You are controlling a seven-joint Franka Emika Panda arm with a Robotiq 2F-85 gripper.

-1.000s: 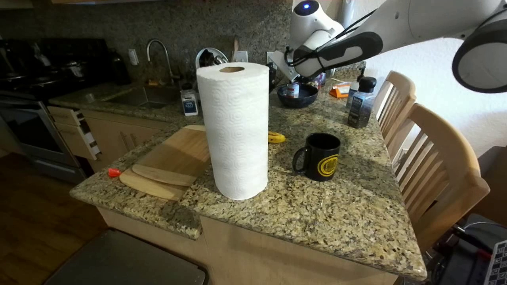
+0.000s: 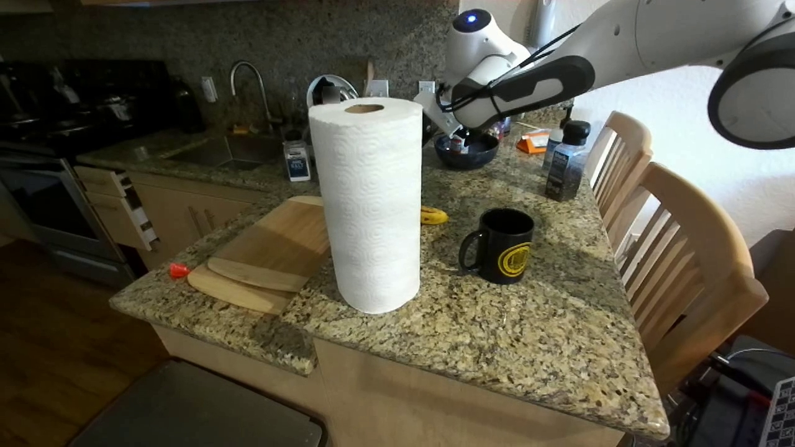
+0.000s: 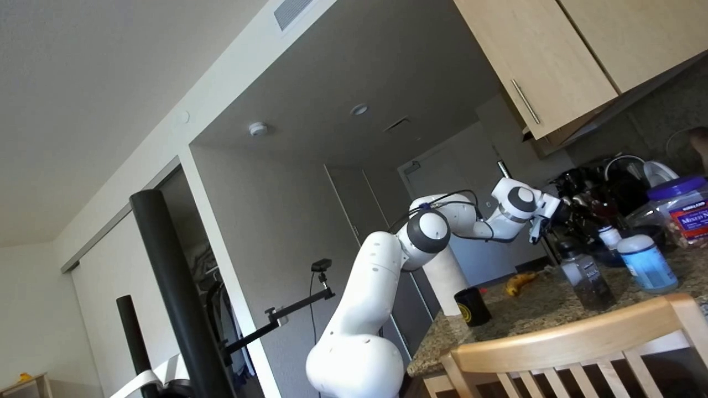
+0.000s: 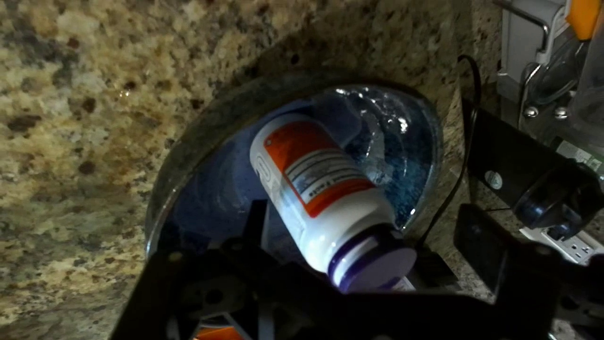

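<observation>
A white bottle [image 4: 322, 198] with an orange label and a dark purple cap lies tilted in the dark blue bowl [image 4: 195, 198], as the wrist view shows. My gripper is open over it, one finger [image 4: 257, 224] at the bowl's left part and the other [image 4: 481, 241] well to the right of the cap. The bottle shows between the fingers without being gripped. In exterior view 1 the bowl [image 2: 466, 157] stands at the counter's far end beneath the arm's wrist, and the fingers there are hard to make out.
A paper towel roll [image 2: 376, 216] and a black mug [image 2: 507, 246] stand toward the near counter edge, with a banana [image 2: 433, 215] behind. Dark bottles [image 2: 567, 164] and an orange item [image 2: 533, 141] are right of the bowl. Chairs [image 2: 671, 253] line the right edge.
The arm's wrist has moved slightly left and down in exterior view 1. The bottle in the bowl, which looked upright before, now appears tilted. The other counter items have stayed put.
</observation>
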